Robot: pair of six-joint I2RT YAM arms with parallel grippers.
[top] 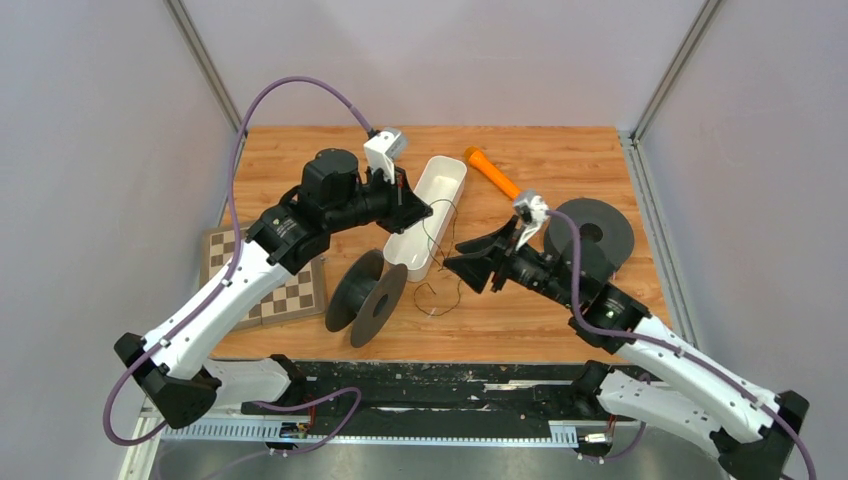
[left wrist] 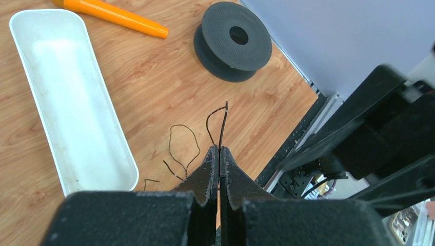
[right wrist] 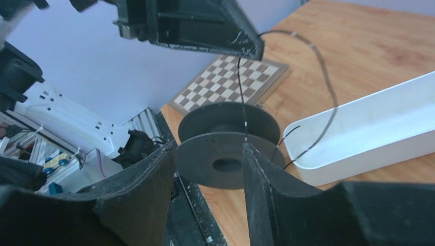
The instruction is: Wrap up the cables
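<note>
A thin dark cable (left wrist: 223, 123) is pinched between the tips of my left gripper (top: 430, 211), which is shut above the white tray; a bent part sticks up past the fingertips. From there cable hangs in a loop beside the tray in the right wrist view. Further thin cable (top: 437, 314) lies curled on the table at the tray's near end; whether it is the same piece, I cannot tell. Near that end my right gripper (top: 463, 272) stands open. In the right wrist view a hanging strand passes by the tip of its right-hand finger (right wrist: 255, 171), with nothing clamped.
The white tray (left wrist: 77, 102) is empty. One dark spool (top: 377, 312) stands tilted at the near left, another spool (left wrist: 238, 43) lies at the right. A chessboard (top: 300, 300) is at the left, an orange stick (top: 490, 172) behind. The near right table is bare.
</note>
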